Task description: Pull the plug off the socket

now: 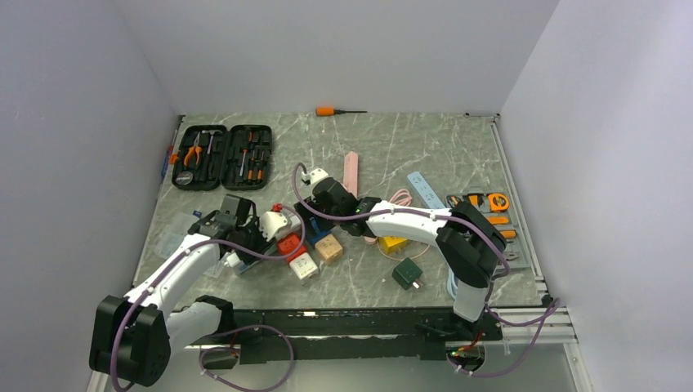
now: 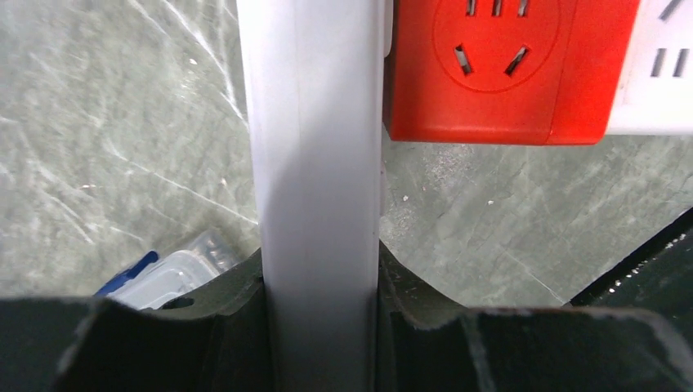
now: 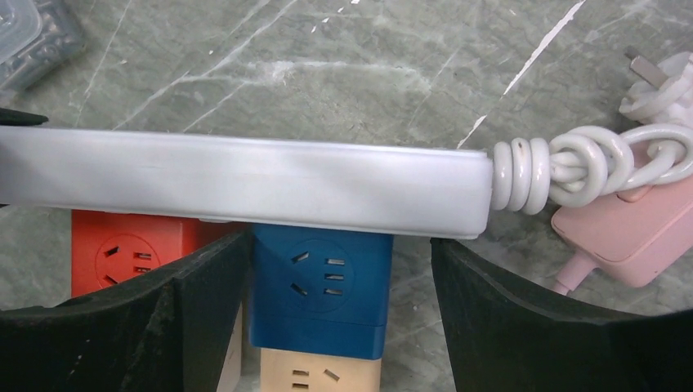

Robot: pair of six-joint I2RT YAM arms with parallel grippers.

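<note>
A long white power strip crosses the right wrist view, and its white body also runs down the middle of the left wrist view. My left gripper is shut on it, one finger along each side. Against the strip's side sit a red socket block and a blue socket block. A beige block adjoins the blue one, a white block the red one. My right gripper stands open, its fingers on either side of the blue block, with a gap visible on the right.
A pink power strip and the white strip's coiled cord lie near the middle of the table. A dark green adapter and a yellow block stand nearby. The open tool case is at the back left; the table's back middle is mostly clear.
</note>
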